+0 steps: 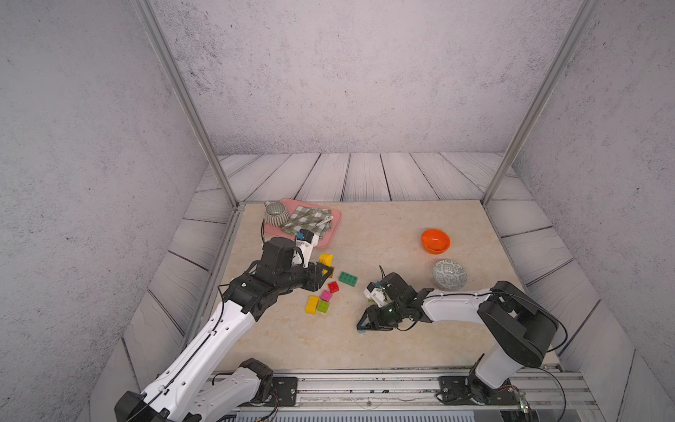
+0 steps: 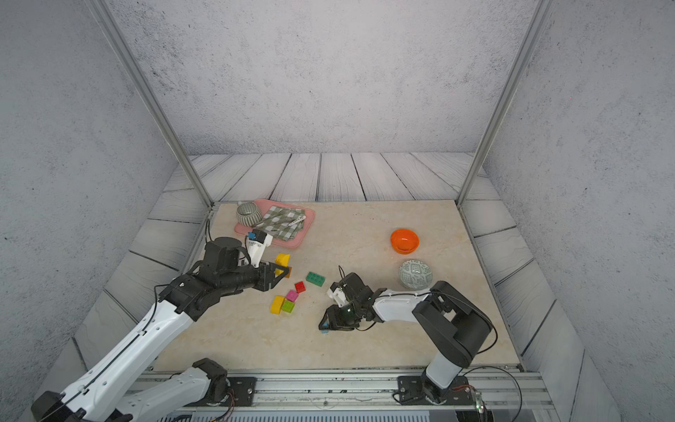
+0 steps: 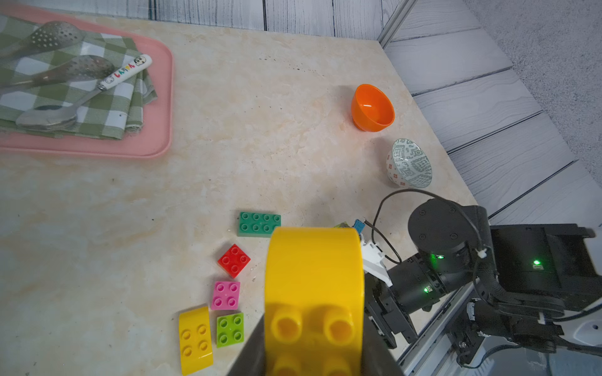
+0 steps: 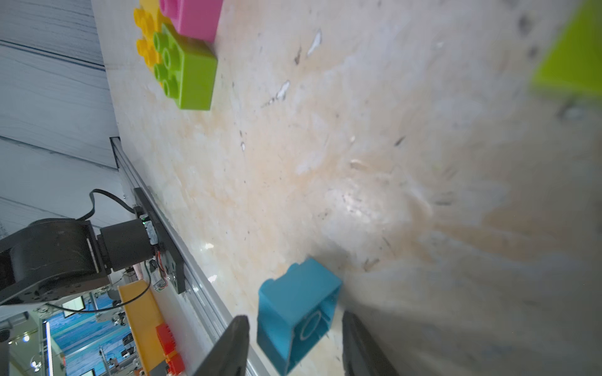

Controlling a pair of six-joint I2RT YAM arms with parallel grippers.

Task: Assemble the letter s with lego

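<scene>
My left gripper (image 1: 321, 274) is shut on a curved yellow brick (image 3: 313, 263), held up over the table. My right gripper is low at the front centre, part open, with a light-blue brick (image 4: 301, 288) at its fingertips; whether it touches it I cannot tell. On the table between the grippers lie a green brick (image 3: 259, 222), a red brick (image 3: 233, 260), a pink brick (image 3: 225, 294), a lime brick (image 3: 230, 329) and another yellow brick (image 3: 194, 338). A further lime piece (image 4: 570, 56) lies beside the right gripper.
A pink tray (image 3: 156, 100) with a checked cloth and utensils sits at the back left. An orange bowl (image 1: 435, 241) and a patterned bowl (image 1: 449, 274) stand at the right. The back middle of the table is clear.
</scene>
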